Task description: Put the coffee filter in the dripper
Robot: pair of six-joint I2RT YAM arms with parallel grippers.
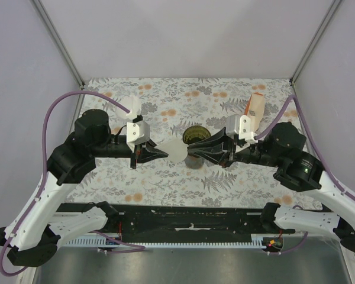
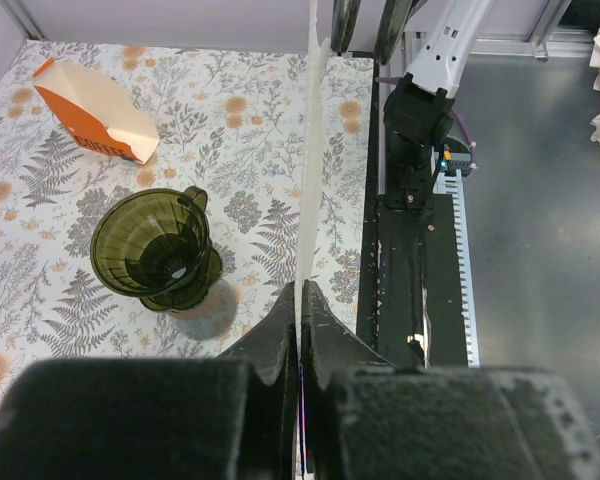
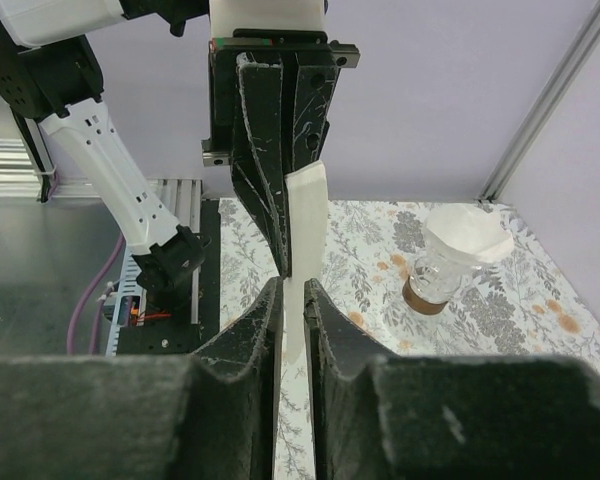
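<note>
A white coffee filter [image 1: 176,151] is held upright between the arms, seen edge-on as a thin strip [image 2: 310,160] in the left wrist view. My left gripper [image 1: 163,153] is shut on its near end. My right gripper [image 1: 190,150] is at the filter's other edge; in the right wrist view its fingertips sit close together at the filter, and whether they grip it is unclear. The olive-green dripper [image 2: 150,240] stands on the floral mat behind and below, partly hidden in the top view.
An orange-and-white filter packet lies at the back right. A glass carafe with white filters on top stands at the back left. The front of the mat [image 1: 160,189] is clear.
</note>
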